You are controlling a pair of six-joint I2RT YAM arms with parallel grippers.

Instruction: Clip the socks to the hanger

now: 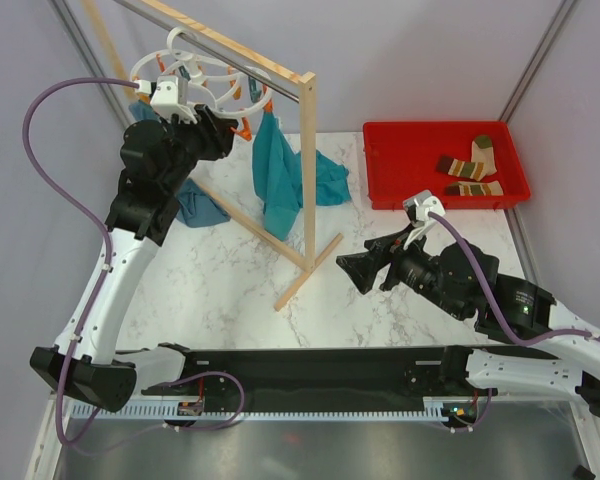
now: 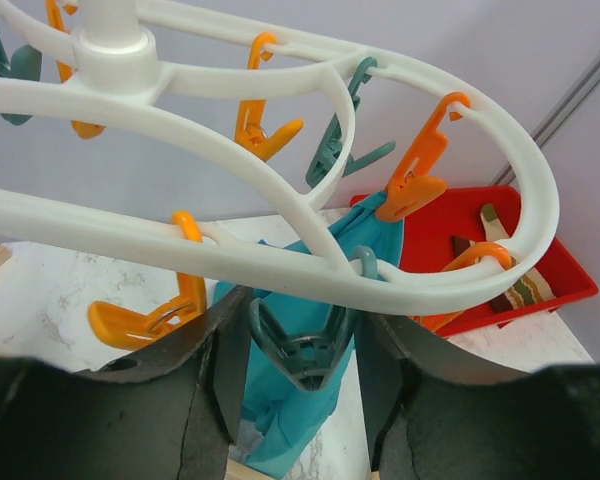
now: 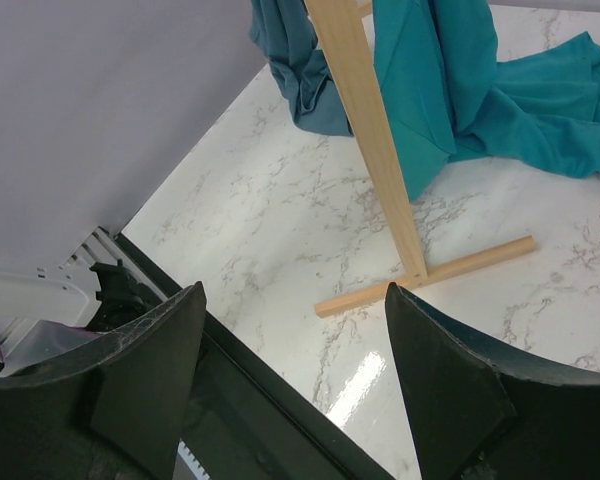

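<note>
The white round hanger (image 1: 259, 107) hangs from the wooden stand, with orange and dark teal clips around its ring. In the left wrist view, a dark teal clip (image 2: 307, 352) below the near rim of the hanger lies between the fingers of my left gripper. Its two handles reach close to either finger; whether they are being squeezed is unclear. Striped brown, green and cream socks (image 1: 462, 167) lie in the red tray (image 1: 400, 165) at the back right. Over the table, my right gripper (image 1: 368, 277) is open and empty, fingers wide apart in its wrist view.
A wooden post (image 1: 308, 170) with a crosswise foot (image 1: 311, 269) stands between the arms. Teal cloth (image 1: 280, 185) hangs and drapes behind it. An orange clip (image 2: 155, 320) sits left of the left gripper. Marble surface before the tray is clear.
</note>
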